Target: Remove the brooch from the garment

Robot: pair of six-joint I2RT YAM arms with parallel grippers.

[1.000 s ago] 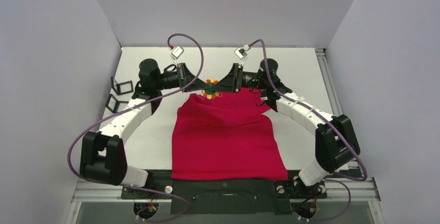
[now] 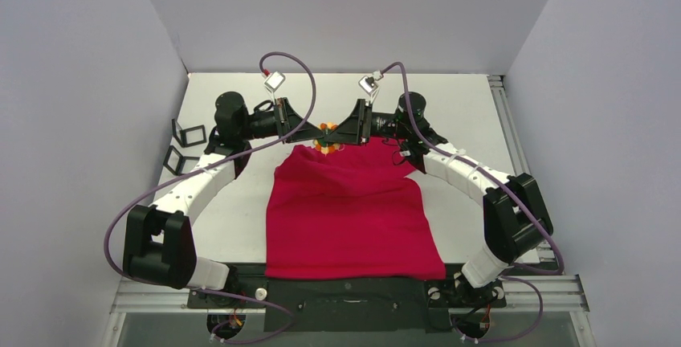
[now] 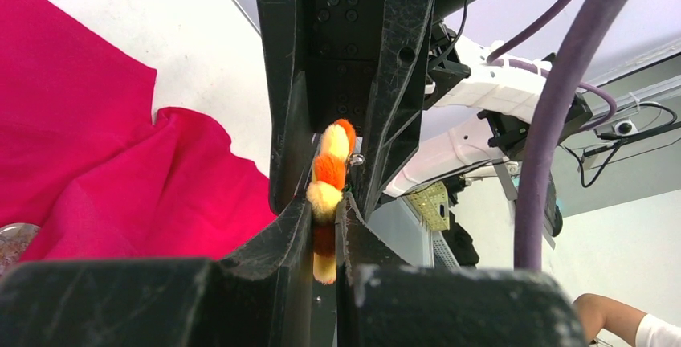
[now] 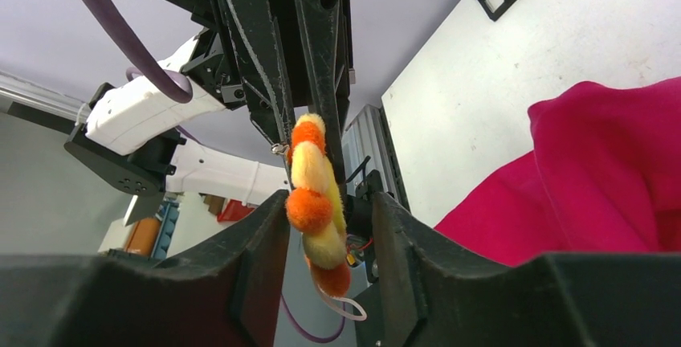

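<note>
An orange-and-yellow fuzzy flower brooch is held above the garment's far part, clear of the cloth in both wrist views. My left gripper is shut on the brooch, seen edge-on between its fingers. From the other side comes my right gripper, its fingers apart around the brooch with a gap on the right. A small metal piece sticks out behind the petals. Below lies the red garment, spread toward the front edge and bunched at its far end.
Two black frames stand at the table's left edge. White table is bare at the back and along the right side. A round silvery object rests on the cloth in the left wrist view.
My right arm has shifted slightly left, bringing its gripper farther over the brooch. The left arm, brooch and garment look unchanged.
</note>
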